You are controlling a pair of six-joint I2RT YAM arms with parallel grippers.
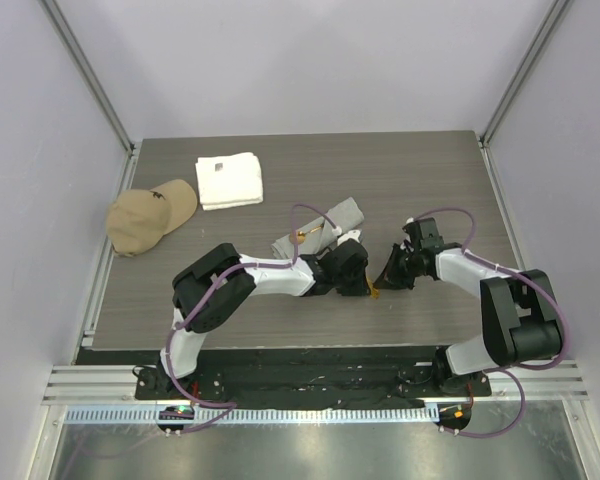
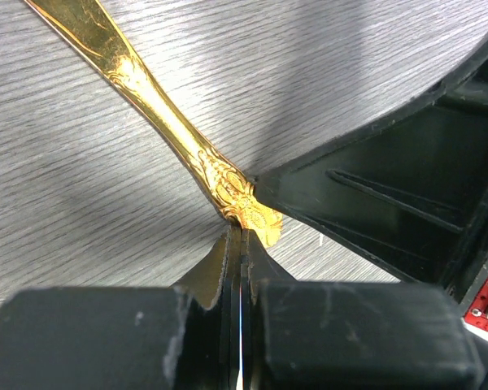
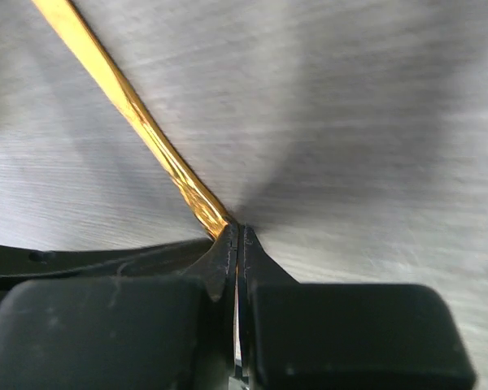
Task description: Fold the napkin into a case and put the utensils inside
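Observation:
A gold knife (image 2: 163, 110) with an ornate handle end lies on the grey table, its end between my two grippers (image 1: 375, 291). My left gripper is shut, its tips at that handle end; whether the metal is between them I cannot tell. My right gripper is also shut, tips touching or just over the knife (image 3: 122, 97). A folded grey napkin (image 1: 342, 215) lies behind the left gripper, with a gold utensil (image 1: 306, 234) on it, partly hidden by the arm and cable.
A stack of white cloths (image 1: 230, 180) lies at the back left, a tan cap (image 1: 138, 225) at the left edge. The back right and front left of the table are clear.

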